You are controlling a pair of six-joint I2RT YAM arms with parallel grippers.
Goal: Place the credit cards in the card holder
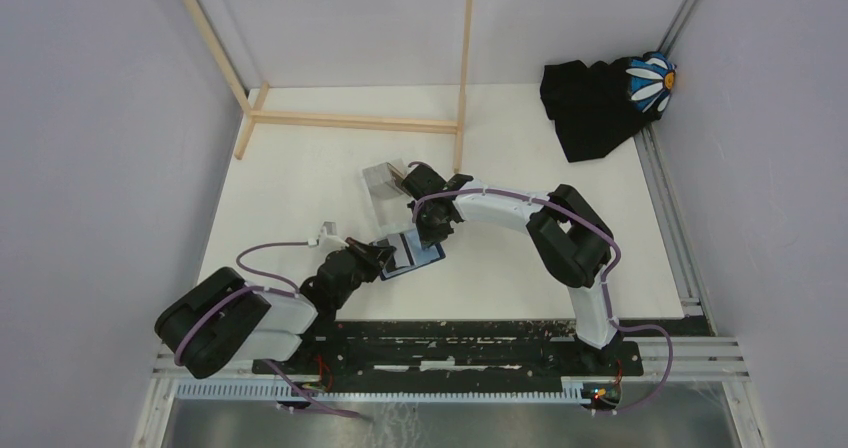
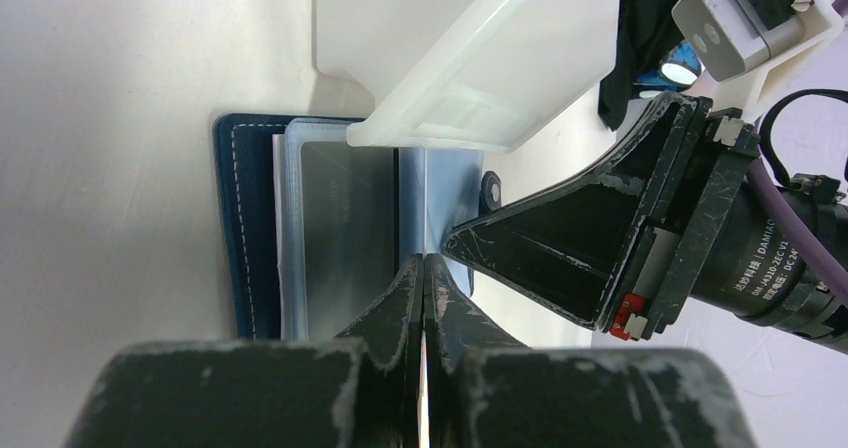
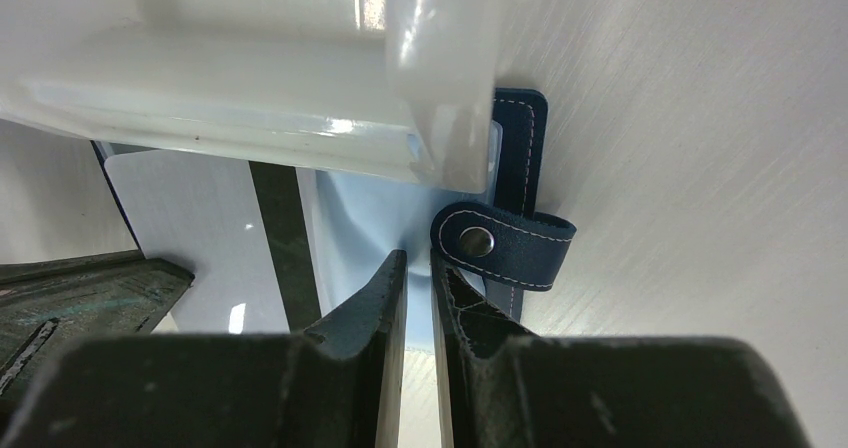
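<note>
The navy card holder [image 3: 515,148] lies open on the table, its strap with a metal snap [image 3: 503,245] at the right. A pale card [image 3: 205,233] with a black stripe lies over its left part. Light-blue clear sleeves [image 3: 365,233] cover the side by the strap. In the left wrist view a grey panel [image 2: 345,218] shows inside a clear sleeve. My left gripper is shut with its tips at a thin sleeve or card edge; whether it pinches that edge is unclear. Narrowly open, my right gripper has its tips over the blue sleeves, nothing visible between them.
A white translucent tray [image 1: 387,213] stands right behind the holder and overhangs its far edge in both wrist views. Wooden bars [image 1: 350,120] cross the table's back. Black cloth [image 1: 590,113] lies far right. Open table lies left and right of the holder.
</note>
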